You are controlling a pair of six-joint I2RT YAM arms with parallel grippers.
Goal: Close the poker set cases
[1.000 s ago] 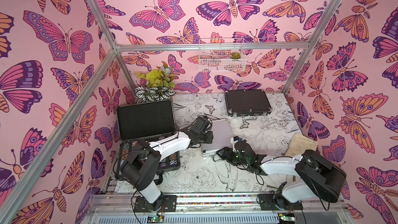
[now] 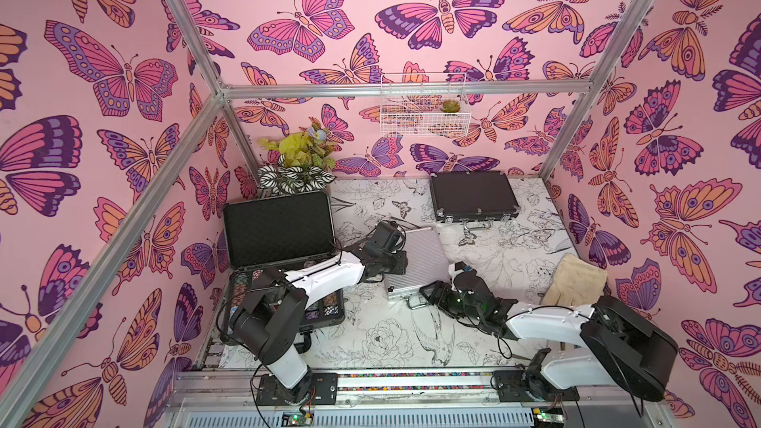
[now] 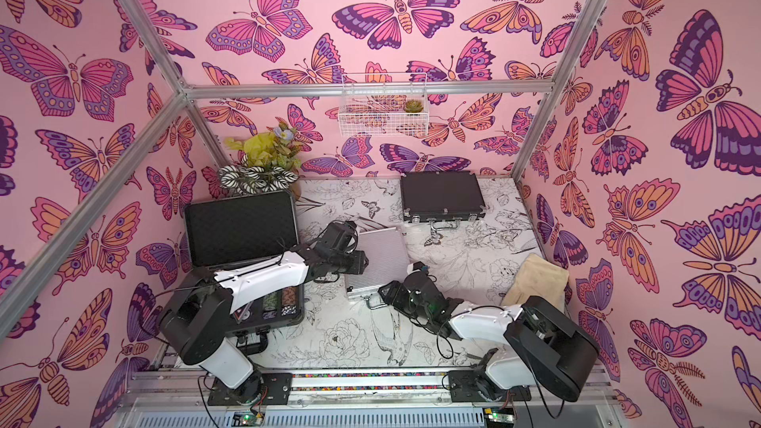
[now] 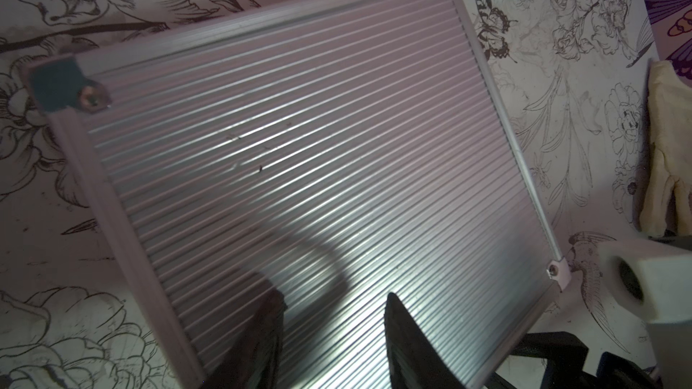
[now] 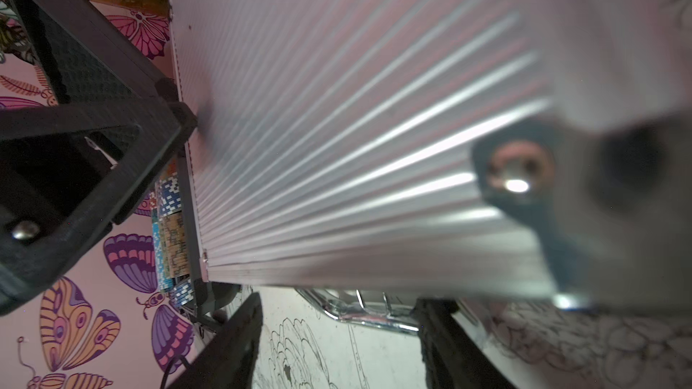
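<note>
A silver ribbed case [image 2: 424, 253] lies with its lid down at the table's middle. Over its lid, my left gripper has its fingers apart and nothing between them. At the case's front edge, beside the metal handle [image 5: 360, 309], my right gripper also stands part open; whether its fingers touch the case is unclear. On the left, a black case stands open, its lid [image 2: 280, 230] raised and poker chips [image 3: 277, 301] in its base, partly hidden by my left arm. A closed black case [image 2: 474, 194] rests at the back right.
A plant [image 2: 297, 162] stands behind the open case. A beige cloth [image 2: 577, 279] lies at the right, near my right arm. A wire basket [image 2: 425, 123] hangs on the back wall. The table's front middle is clear.
My right arm has shifted slightly to the right, its gripper still by the silver case's front edge. The left arm and the cases look unmoved.
</note>
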